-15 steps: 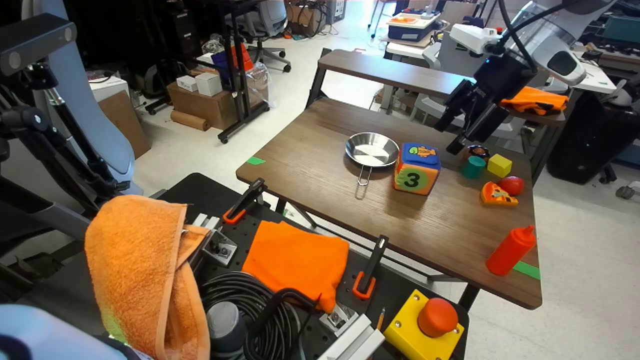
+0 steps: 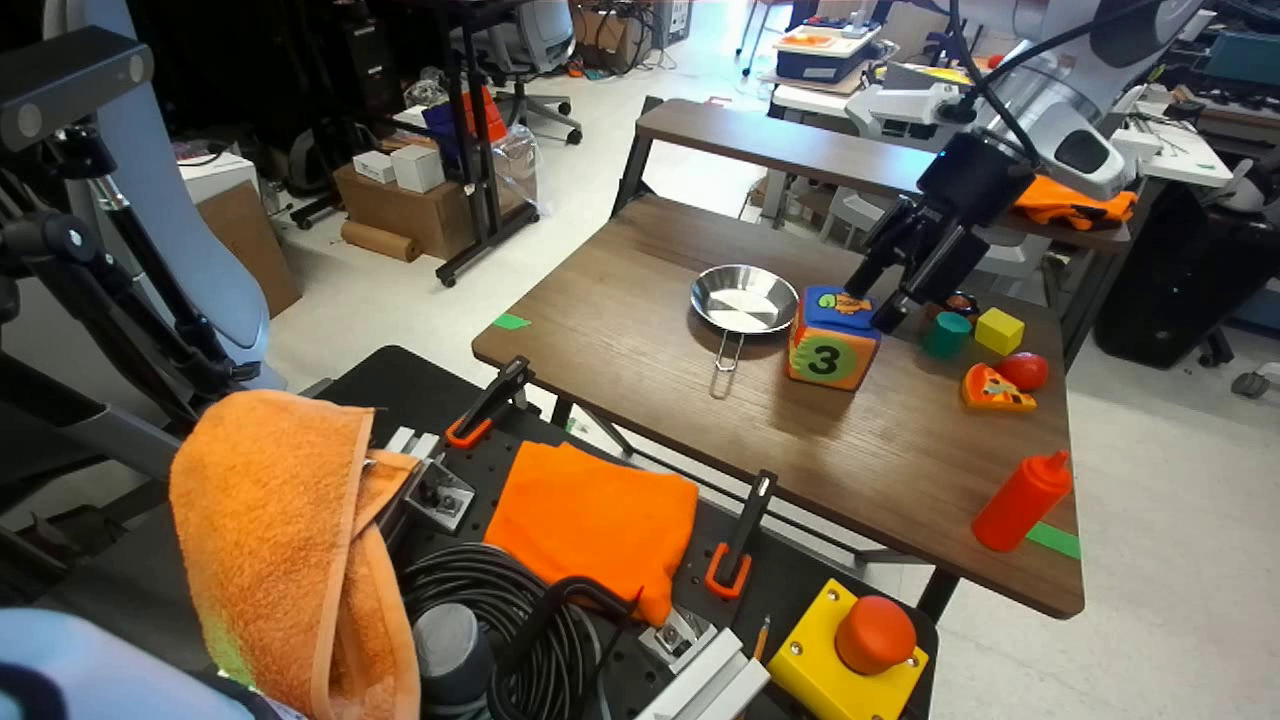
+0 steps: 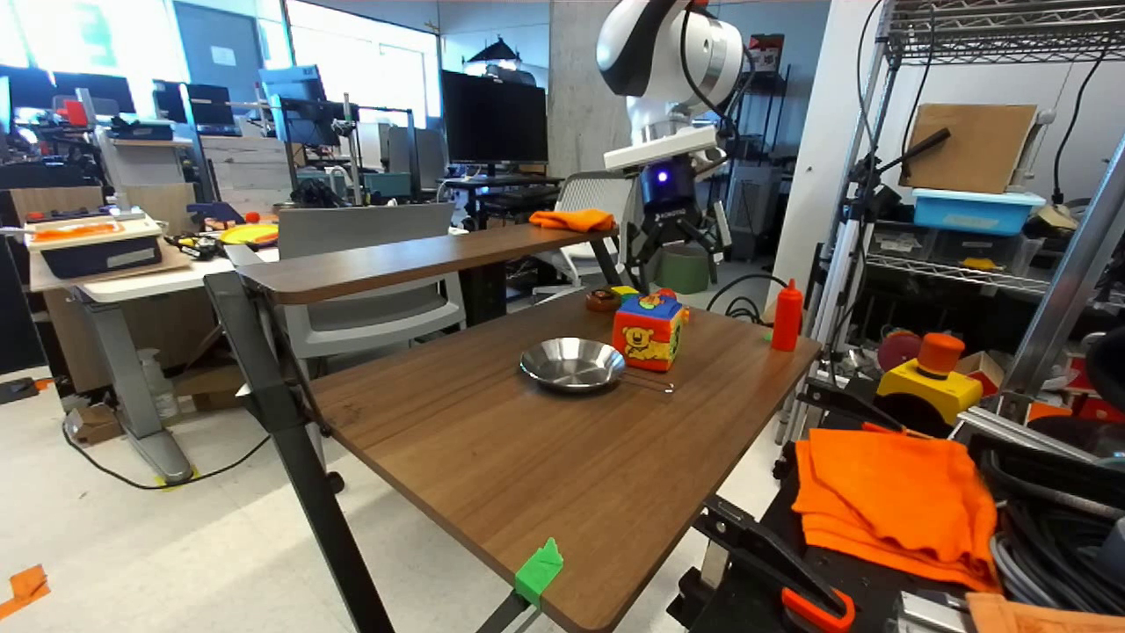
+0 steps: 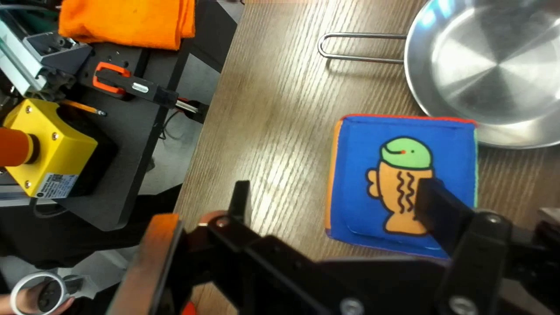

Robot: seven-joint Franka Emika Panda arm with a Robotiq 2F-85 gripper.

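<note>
A soft cube (image 2: 833, 340) with a "3" on one side and a fish on its blue top (image 4: 357, 178) stands on the table, right beside a shallow steel pan (image 2: 744, 299). In the wrist view the pan (image 4: 493, 68) lies just past the cube, its wire handle pointing left. My gripper (image 2: 871, 308) is open at the cube's right side in exterior view 1. Seen from the wrist, one finger (image 4: 441, 212) overlaps the fish picture, while the other finger (image 4: 240, 202) is over bare table. Nothing is held between them.
Right of the cube sit a green cup (image 2: 947, 335), a yellow block (image 2: 998, 331), a red ball (image 2: 1023, 371) and a toy pizza slice (image 2: 997, 390). A red bottle (image 2: 1021, 502) stands near the front right corner. A raised shelf (image 2: 780, 144) runs along the back. The table's left part is clear.
In exterior view 1 my open gripper has moved left and slightly down, from above the small toys to the cube's top right edge. The cube, pan and other objects have stayed put.
</note>
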